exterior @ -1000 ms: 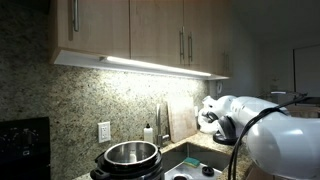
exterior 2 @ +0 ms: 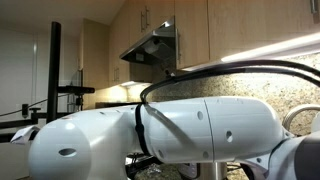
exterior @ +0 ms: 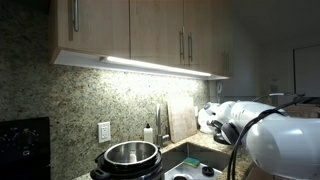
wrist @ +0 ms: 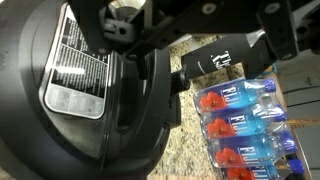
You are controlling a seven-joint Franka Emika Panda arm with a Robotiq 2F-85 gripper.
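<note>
My gripper stands open at the top of the wrist view, with its dark fingers spread to either side. Under its left side is a large black rounded appliance [wrist: 25, 75] bearing a silver printed label [wrist: 78, 65]. A black item with white lettering [wrist: 222, 60] shows near the gap between the fingers; whether anything touches it I cannot tell. Several water bottles [wrist: 240, 125] with blue and red labels lie side by side at the right. In exterior view 1 the arm [exterior: 280, 140] reaches over the far right counter, its gripper too small there to read.
A steel pot [exterior: 132, 153] stands left of the sink [exterior: 188, 155], which has a faucet [exterior: 158, 120] and a soap bottle [exterior: 148, 133] behind it. A pale board [exterior: 182, 117] leans on the wall. Cupboards [exterior: 155, 32] hang above the counter.
The far end of the arm sits slightly lower than a second ago. The pot, sink and counter items have not moved.
</note>
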